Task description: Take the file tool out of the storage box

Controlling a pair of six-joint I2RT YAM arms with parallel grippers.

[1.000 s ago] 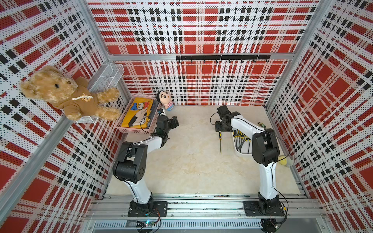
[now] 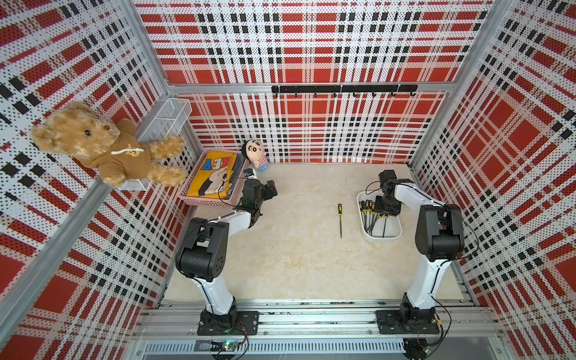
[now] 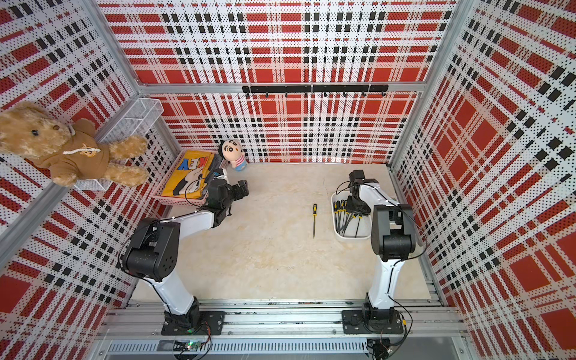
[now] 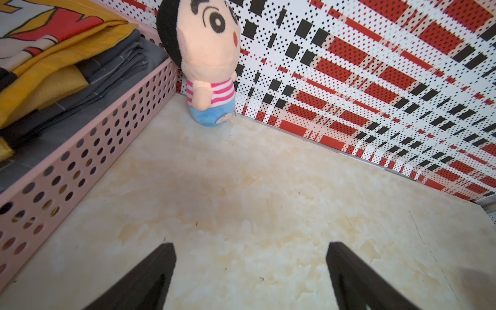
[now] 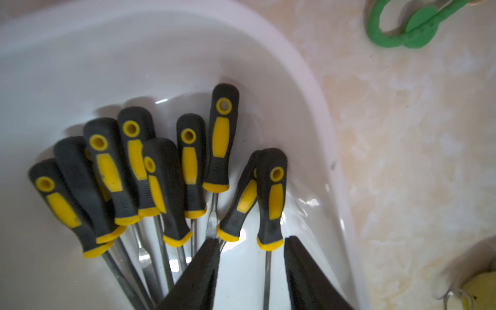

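A white storage box (image 5: 330,170) holds several black-and-yellow handled tools (image 5: 219,134) with metal shafts. A single such tool (image 2: 340,220) lies on the bare table left of the box. My right gripper hangs over the box, fingers apart below the right-hand handles, nothing seen held; in both top views it partly hides the tools. My left gripper stands open beside the pink basket at the left, with empty table between its fingers.
The pink basket (image 4: 82,160) holds folded cloths; a plush doll (image 4: 206,77) stands beside it at the back. A green object (image 5: 418,31) and a yellow object (image 5: 478,292) lie right of the box. The table's middle is clear but for the lone tool.
The right arm moved right from above the lone tool to over the box. The left arm has hardly moved.
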